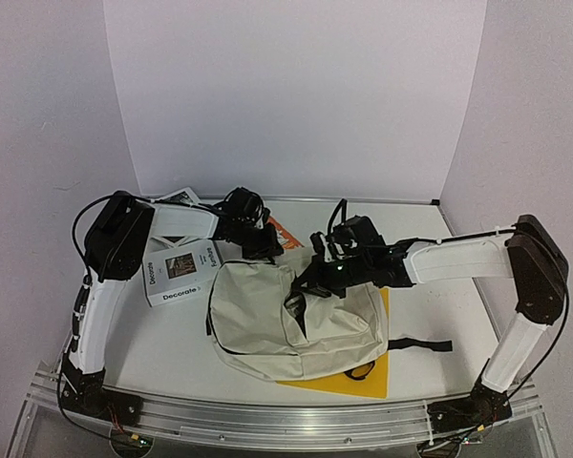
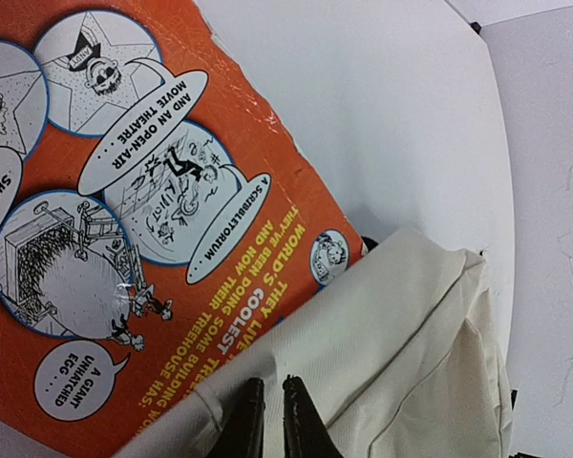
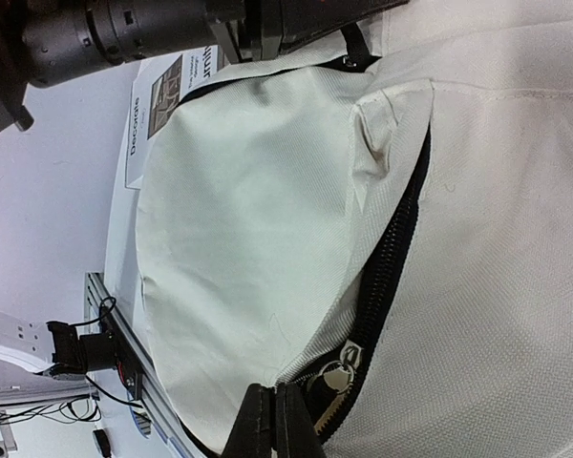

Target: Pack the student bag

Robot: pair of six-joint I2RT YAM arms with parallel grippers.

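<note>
A cream canvas bag [image 1: 248, 324] lies in the middle of the table, its black zipper [image 3: 392, 258] running along a fold. My right gripper is shut at the zipper's lower part beside the metal pull [image 3: 336, 374]; whether it pinches fabric is hard to tell. My left gripper is over the bag's far edge, fingertips slightly apart at the pale fabric [image 2: 344, 353]. An orange printed book or sheet [image 1: 279, 229] lies behind the bag, large in the left wrist view.
Decorate boxes or books [image 1: 177, 272] lie at the left. A yellow item [image 1: 349, 384] lies under the bag's front right, and black straps [image 1: 420, 344] extend right. Bare table shows at the far right.
</note>
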